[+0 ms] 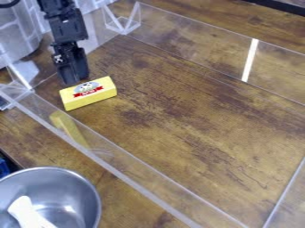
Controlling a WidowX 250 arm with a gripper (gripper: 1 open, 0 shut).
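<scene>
A yellow rectangular box (pixel 88 93) with a small red and white logo lies on the wooden surface inside a clear-walled enclosure, in the upper left of the camera view. Just above and behind it, my black gripper (pixel 73 73) hangs low with its fingers apart and nothing seen held between them.
Clear plastic walls (pixel 143 184) border the wooden floor (pixel 197 116), which is bare to the centre and right. Outside the near wall at lower left sits a metal bowl (pixel 74 205) with a white utensil (pixel 27 214) in it.
</scene>
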